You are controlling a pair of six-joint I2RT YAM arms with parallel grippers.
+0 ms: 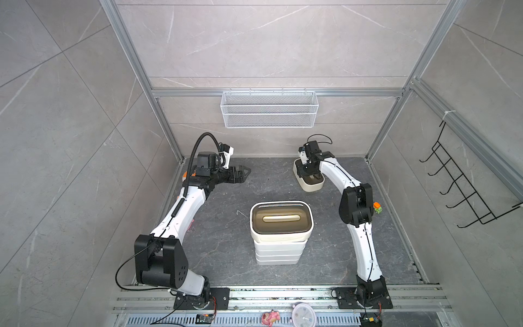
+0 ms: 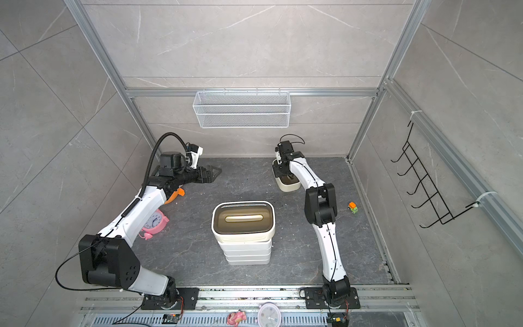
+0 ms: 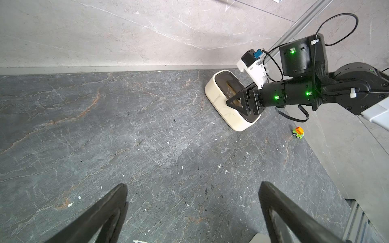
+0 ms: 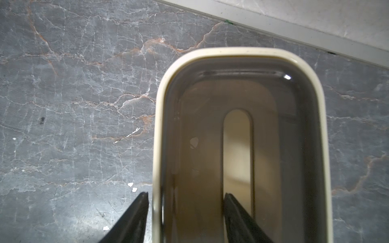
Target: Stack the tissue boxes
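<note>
A cream tissue box (image 1: pixel 310 187) with a dark, slotted top rests on the table at the back right. My right gripper straddles this box's left wall: one finger (image 4: pixel 137 216) is outside, the other inside over the sunken top. A gap shows on both sides of the rim, so nothing is clamped. Front centre, a stack stands with a similar cream box (image 1: pixel 281 238) on top and several white layers (image 1: pixel 279 252) beneath. My left gripper is open and empty above bare table at the left.
A small orange-green toy (image 2: pixel 353 207) lies at the right edge. A pink clock (image 2: pixel 157 220) and an orange item (image 2: pixel 174 195) are at the left. Open table lies between the left gripper and the back box.
</note>
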